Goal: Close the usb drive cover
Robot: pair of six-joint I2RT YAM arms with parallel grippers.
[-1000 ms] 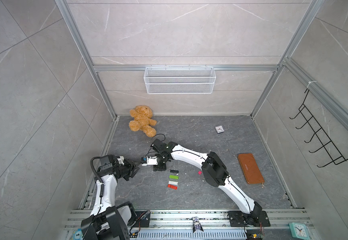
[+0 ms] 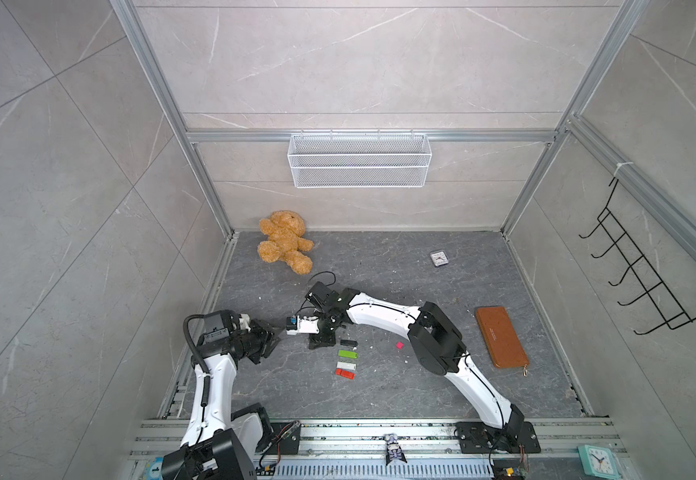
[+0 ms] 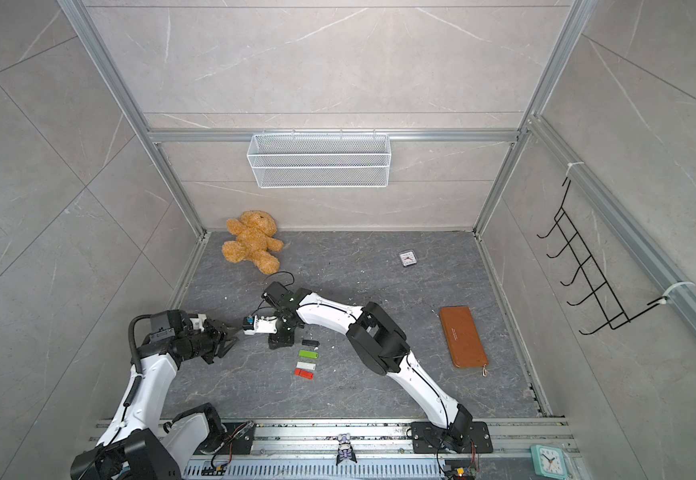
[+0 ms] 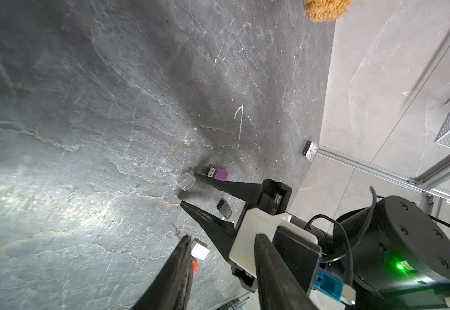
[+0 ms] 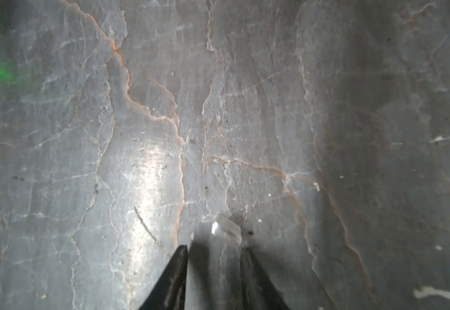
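Note:
A purple USB drive [image 4: 221, 174] with its bare metal plug lies on the table in the left wrist view. Close by, a small clear cap lies on the table, also visible as a clear cap [image 5: 227, 228] in the right wrist view. My right gripper stands open low over the table, with the cap just ahead of and between its fingertips; contact cannot be told. One right finger [image 4: 230, 189] passes beside the purple drive. My left gripper is open and empty, off to the left. The right arm hides cap and drive from above.
Black [image 2: 349, 343], green [image 2: 348, 353], white [image 2: 345, 365] and red [image 2: 345, 373] drives lie in a row in front of the right gripper. A teddy bear [image 2: 285, 241] sits at the back left, a brown wallet [image 2: 501, 336] at the right. Right of centre the table is mostly free.
My right gripper has shifted slightly to the right and toward the table's front edge. The left arm has barely moved, and the row of drives lies unchanged.

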